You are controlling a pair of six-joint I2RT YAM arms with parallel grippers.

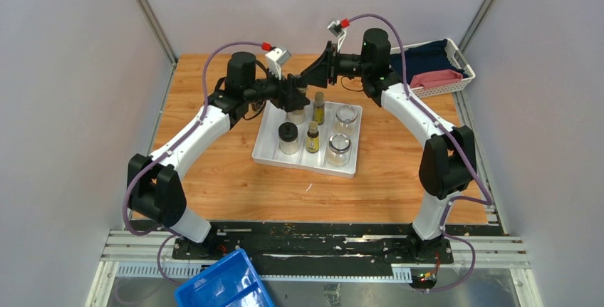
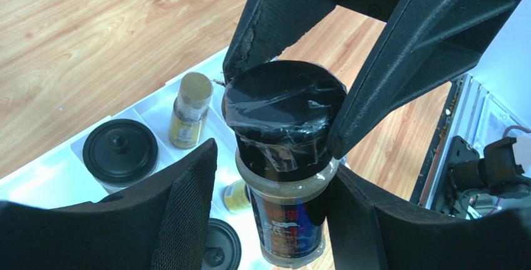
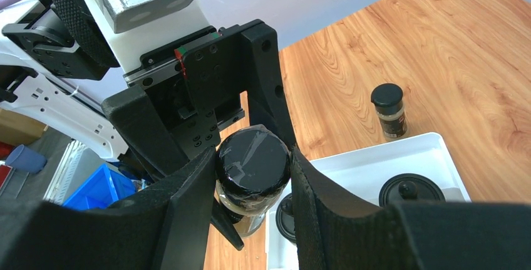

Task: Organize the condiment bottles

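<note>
Above the white tray (image 1: pixel 265 147), a bottle with a black taped cap and a dark label (image 2: pixel 289 229) is in the air, between both grippers. My left gripper is part open around its neck and body. A gap shows on one side; whether it grips the bottle cannot be told. From the other side reaches my right gripper, open, its fingers on either side of the cap and very close to it or touching. In the tray stand a black-capped jar (image 1: pixel 288 138), yellow-labelled bottles (image 1: pixel 313 140) and glass jars (image 1: pixel 339 149).
A black-capped bottle (image 3: pixel 391 114) stands on the table outside the tray, in the right wrist view. A white basket with folded cloth (image 1: pixel 456 85) sits at the back right. The table's front strip is bare. A blue bin (image 1: pixel 235 285) lies in front, off the table.
</note>
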